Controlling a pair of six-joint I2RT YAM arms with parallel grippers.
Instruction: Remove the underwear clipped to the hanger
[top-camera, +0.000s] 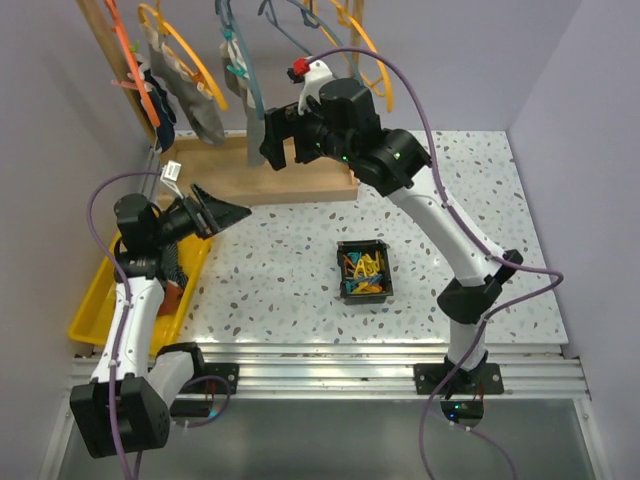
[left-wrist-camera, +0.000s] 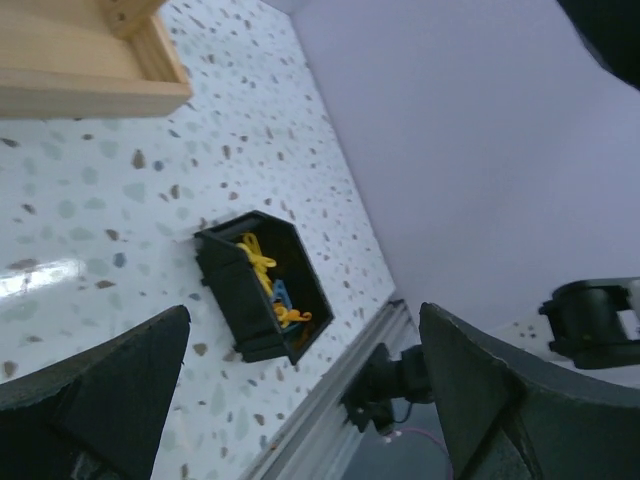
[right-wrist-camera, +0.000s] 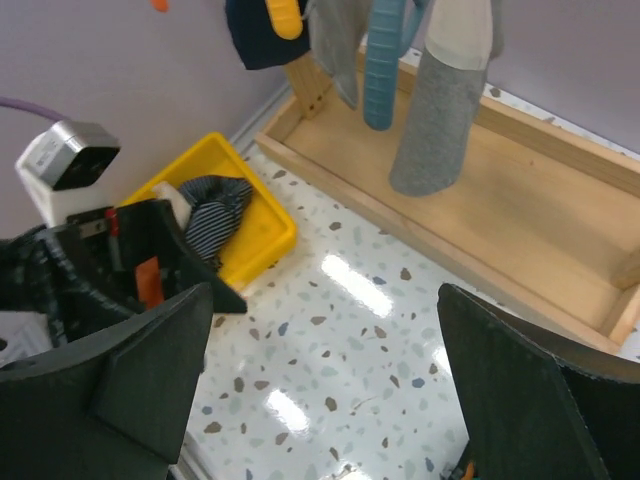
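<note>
Grey underwear pieces hang from clips on hangers at the upper left of the top view: one (top-camera: 190, 100) on a yellow hanger (top-camera: 184, 45), another (right-wrist-camera: 428, 140) beside a blue hanger (top-camera: 250, 70), and a dark one (top-camera: 160, 105) behind an orange hanger (top-camera: 130, 55). My right gripper (top-camera: 280, 135) is raised among the hangers, open, just right of the middle grey piece. My left gripper (top-camera: 220, 215) is open and empty, lower, in front of the wooden rack's base (top-camera: 300, 195).
A yellow bin (top-camera: 90, 315) with cloths sits at the left under my left arm. A black box (top-camera: 342, 280) of clips stands mid-table. The speckled table (top-camera: 270, 290) is otherwise clear.
</note>
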